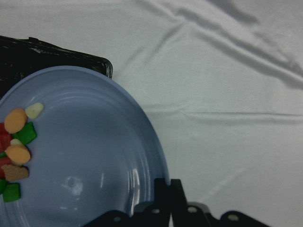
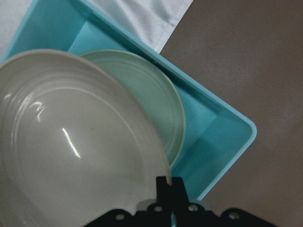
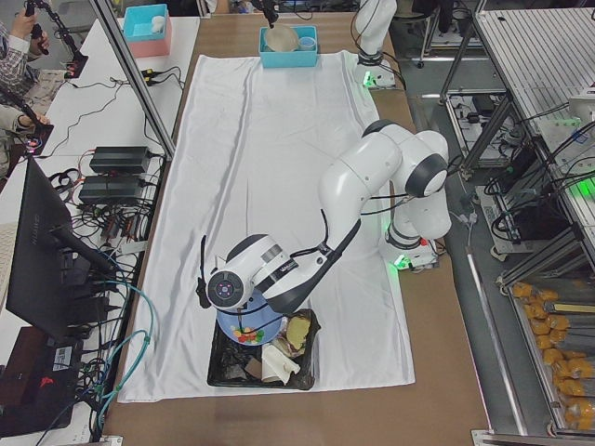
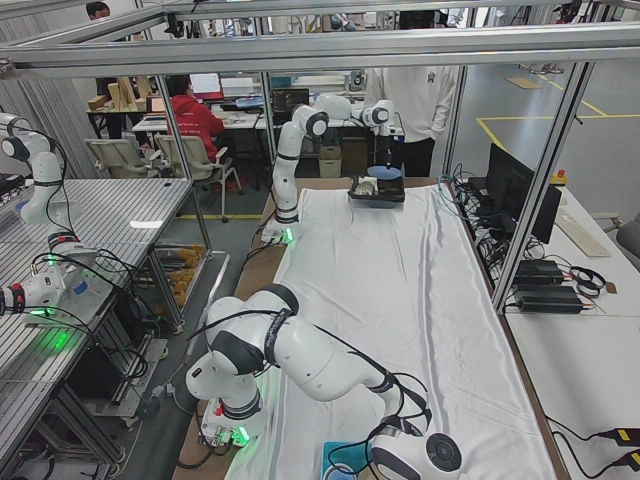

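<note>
A blue plate (image 1: 90, 142) with colourful food pieces (image 1: 16, 153) is held at its rim by my left gripper, above a black tray (image 3: 232, 372); the tray also holds a yellow item (image 3: 297, 330) and white items (image 3: 279, 367). My right gripper is shut on the rim of a cream plate (image 2: 75, 132), over a light blue bin (image 2: 227, 137) with a mint plate (image 2: 156, 94) inside.
White cloth (image 3: 260, 158) covers the table, clear in the middle. A monitor (image 3: 37, 251), cables and black boxes (image 3: 116, 163) stand along the side table.
</note>
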